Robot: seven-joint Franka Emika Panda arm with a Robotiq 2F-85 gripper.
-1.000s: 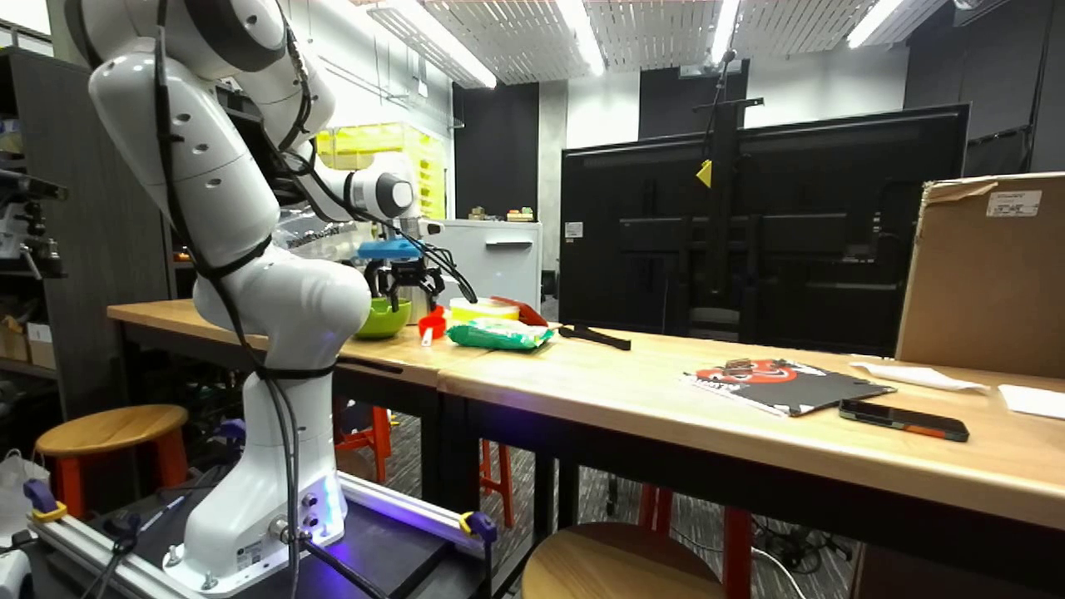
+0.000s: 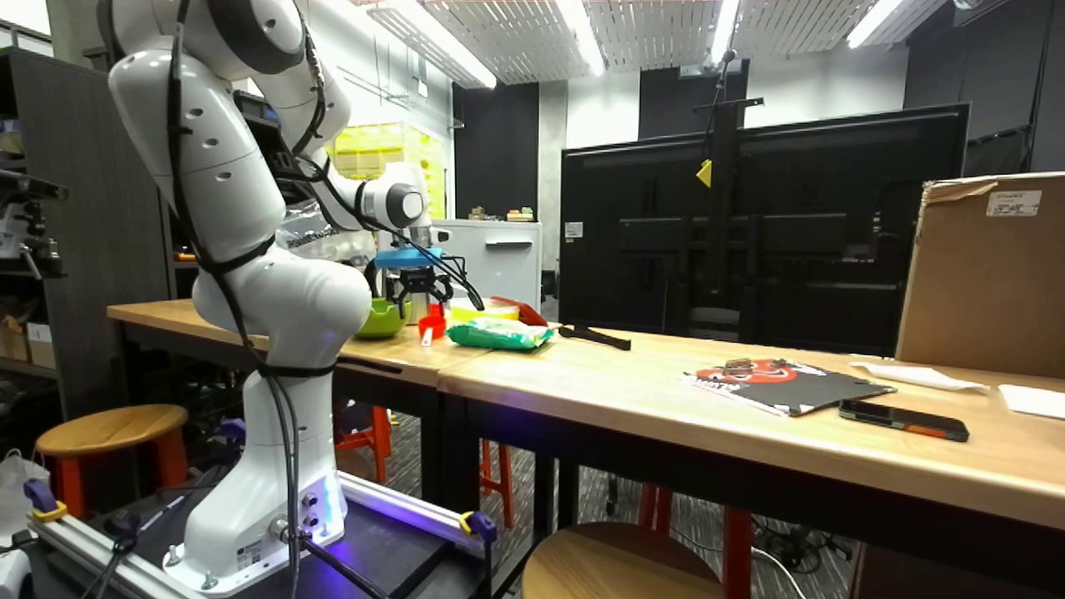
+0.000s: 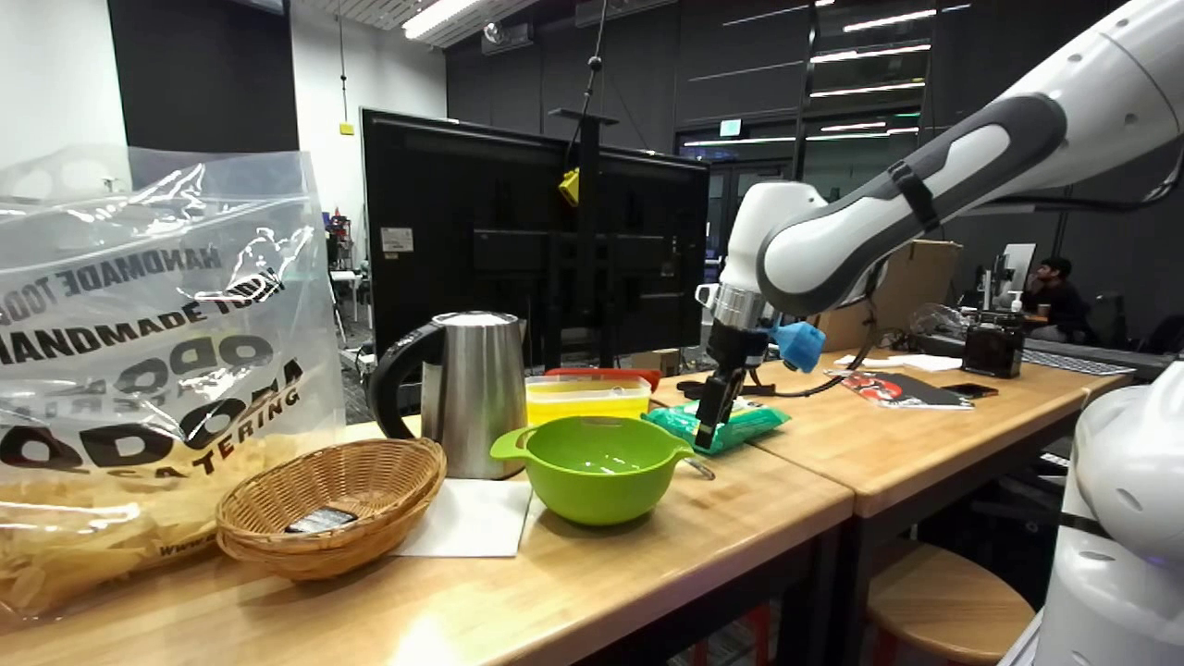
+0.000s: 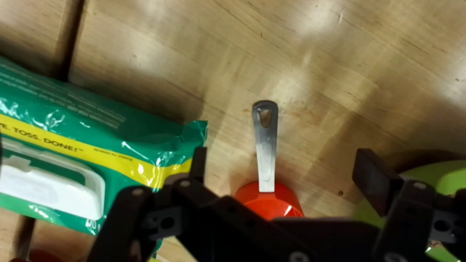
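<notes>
A red measuring cup (image 4: 268, 203) with a grey handle (image 4: 265, 146) lies on the wooden table. In the wrist view my gripper is open above it, one finger to each side of the cup and nothing held. The left finger (image 4: 199, 163) overlaps the end of a green wipes packet (image 4: 144, 150); the right finger (image 4: 373, 181) is near the green bowl (image 4: 437, 174). From the first exterior view, the red cup (image 2: 432, 325) shows just below the gripper (image 2: 427, 309). Part of the cup is hidden behind the gripper body in the wrist view.
Beside the green bowl (image 3: 605, 472) stand a steel pitcher (image 3: 477, 383) and a yellow container (image 3: 588, 400). A wicker basket (image 3: 333, 505) and a large plastic bag (image 3: 155, 377) are farther left. Bare table (image 2: 619, 374) extends toward a black phone (image 2: 904, 419).
Over the last second my gripper has moved right and slightly lower in the first exterior view, coming over the red cup. The objects on the table have stayed put.
</notes>
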